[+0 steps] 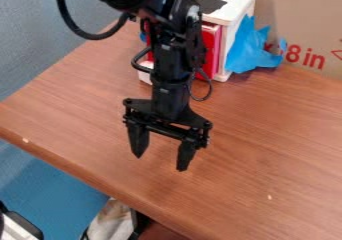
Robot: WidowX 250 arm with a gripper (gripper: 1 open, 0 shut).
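A black robot arm hangs down in the middle of the camera view, its gripper (162,149) low over the wooden table (254,184). The two fingers stand apart with nothing visible between them, so it is open. Behind the arm is a white box (225,12) with a red front, and a crumpled blue sheet (250,52) lies against its right side.
A cardboard panel (303,14) with red lettering stands at the back right. The table's front and right areas are clear. Its left edge borders a blue floor (40,184), with some pale cloth (110,224) below.
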